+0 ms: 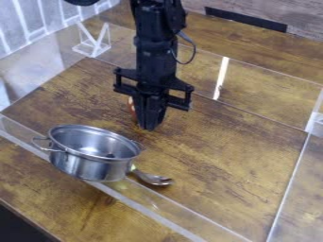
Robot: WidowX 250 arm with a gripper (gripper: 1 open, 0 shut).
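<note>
The black robot arm comes down from the top centre, and its gripper (149, 119) is low over the wooden table, above and behind a steel pot (89, 163). A small orange-red round object is mostly hidden behind the gripper, with only a sliver showing at its left side. The gripper looks shut, and whether anything is between its fingers cannot be seen clearly. A steel spoon (153, 178) lies just right of the pot.
The wooden table (233, 165) is clear on the right. A white frame-like piece (91, 38) stands at the back left, by a clear wall.
</note>
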